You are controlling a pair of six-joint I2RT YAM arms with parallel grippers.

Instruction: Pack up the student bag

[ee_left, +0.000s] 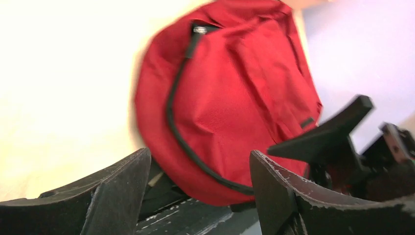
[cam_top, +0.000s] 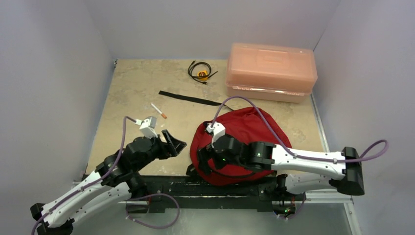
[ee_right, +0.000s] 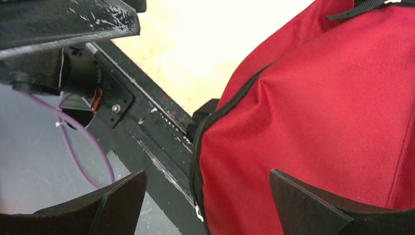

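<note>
A red bag (cam_top: 244,127) with black zips lies at the front right of the table, filling much of both wrist views. My right gripper is open above the bag's left front part, where a black zip (ee_right: 230,105) runs along the edge, with nothing held. My left gripper stands open just left of the bag, its fingers empty, facing it.
A pink translucent box (cam_top: 269,68) stands at the back right. A coiled black cable (cam_top: 193,68), an orange item (cam_top: 202,75), a black strap (cam_top: 183,97) and a white-and-orange pen-like stick (cam_top: 157,110) lie on the table. The left middle is mostly clear.
</note>
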